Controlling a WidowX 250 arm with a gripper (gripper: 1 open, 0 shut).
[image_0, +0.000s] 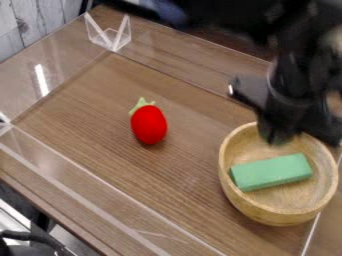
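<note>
A wooden bowl (238, 205) at the right holds a green block (270, 172), lying flat inside. My dark gripper (274, 120) hangs above and behind the bowl, heavily blurred, so its fingertips are indistinct; nothing shows held in it, and it looks shut. A red vegetable with a green top (148, 125) lies on the table left of the bowl.
The wooden table (80, 140) has bare room at the centre and left. A clear plastic item (107, 30) stands at the back left. Dark cables lie beyond the lower left edge.
</note>
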